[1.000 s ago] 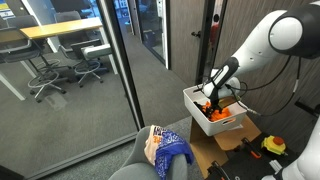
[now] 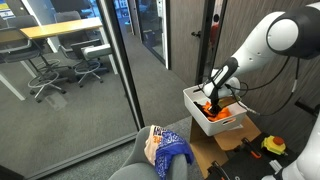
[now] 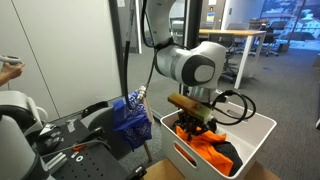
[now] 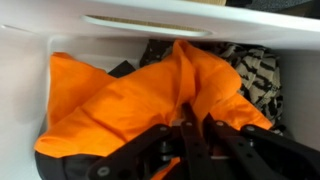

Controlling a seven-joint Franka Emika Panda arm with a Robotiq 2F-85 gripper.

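An orange cloth point(image 4: 120, 100) lies in a white bin point(image 2: 226, 125), bunched up toward the fingers in the wrist view. My gripper reaches down into the bin and is shut on a fold of this cloth. Dark cloth point(image 4: 65, 165) and a black-and-white patterned cloth point(image 4: 257, 75) lie beside and beneath the orange one. From the second exterior view, the gripper point(image 3: 190, 130) is over the left part of the bin, with its fingertips hard to make out against the cloth.
The bin's walls point(image 3: 240, 171) surround the gripper closely. A grey sofa point(image 2: 135, 160) carries a white-and-orange cloth point(image 2: 154, 143) and a blue patterned cloth point(image 2: 172, 152). Near the robot's base sits a yellow-and-red button point(image 2: 274, 144).
The gripper has shifted slightly within the bin, and the orange cloth near it looks a little more bunched. The sofa and its cloths are unchanged.
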